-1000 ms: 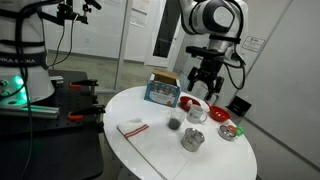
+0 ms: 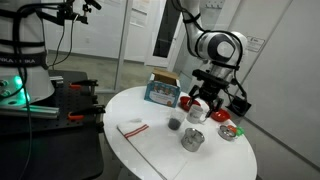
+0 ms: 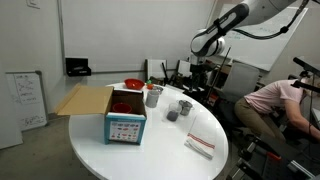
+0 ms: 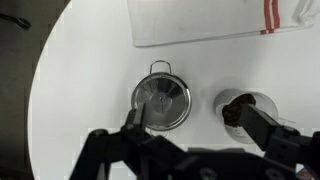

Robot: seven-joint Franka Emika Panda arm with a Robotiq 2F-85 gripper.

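Observation:
My gripper (image 2: 214,98) is open above the far part of the round white table, with no object visible between its fingers. In the wrist view, the open gripper has a finger on either side, and a small metal pot (image 4: 161,101) lies beyond them. A clear cup (image 4: 224,106) with dark contents stands to the right of the pot. Exterior view 1 shows the pot (image 2: 192,140), the cup (image 2: 176,120) and a white mug (image 2: 197,114), which is close below the gripper. A white cloth (image 2: 162,152) with red stripes lies flat nearby.
An open cardboard-and-blue box (image 3: 124,128) stands on the table, its flap spread out. Red dishes (image 2: 220,115) sit at the far edge, beside a metal item (image 2: 229,131). Bare table (image 3: 95,152) surrounds the box's near side. A seated person (image 3: 275,97) is beyond the table.
The arm has come down, and my gripper is lower and a little further right in exterior view 1. Objects on the table appear unmoved.

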